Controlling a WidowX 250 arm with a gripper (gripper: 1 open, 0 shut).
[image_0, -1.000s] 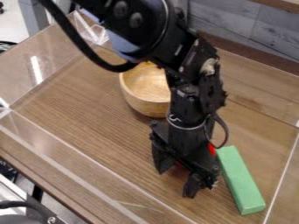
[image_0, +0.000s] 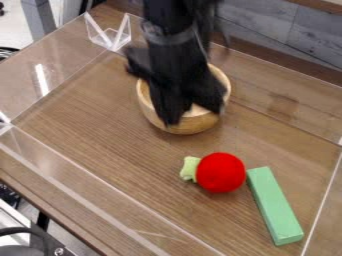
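The dark gripper (image_0: 174, 90) fills the upper middle of the camera view, blurred, over a wooden bowl (image_0: 201, 120); its finger state is unclear. A red round object (image_0: 221, 174) with a pale green part (image_0: 190, 168) lies on the table below the bowl. A green bar (image_0: 275, 205) lies at the lower right.
The wooden table (image_0: 94, 180) is clear at the left and lower middle. A clear object (image_0: 114, 30) stands at the upper left. Dark cables show at the left edges.
The arm has risen from low over the red object to over the bowl, uncovering the red object and the table around it.
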